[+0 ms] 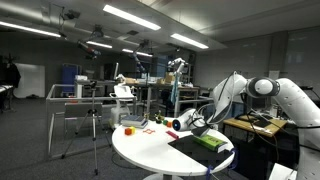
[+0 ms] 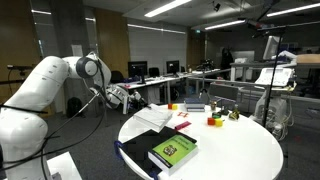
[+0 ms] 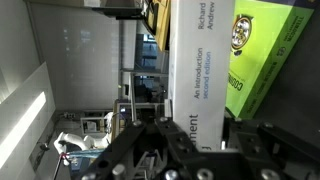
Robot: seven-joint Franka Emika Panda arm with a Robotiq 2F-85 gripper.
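Note:
A white book (image 3: 198, 75) with a printed spine runs upward from between the fingers in the wrist view. My gripper is shut on this book at its near end. In exterior view 2 the white book (image 2: 154, 115) is seen tilted, close above the far side of a black mat. A green book (image 3: 265, 45) shows behind the white one in the wrist view. It lies on the near part of the mat in exterior view 2, its green cover (image 2: 174, 150) facing up. Exterior view 1 shows the gripper too small to make out its fingers.
The black mat (image 2: 135, 153) covers one side of the round white table (image 2: 240, 155). Small coloured blocks (image 2: 214, 121) and a red object (image 2: 182, 126) sit farther across. Much of the white tabletop is bare. A tripod (image 1: 94, 120) stands beyond the table.

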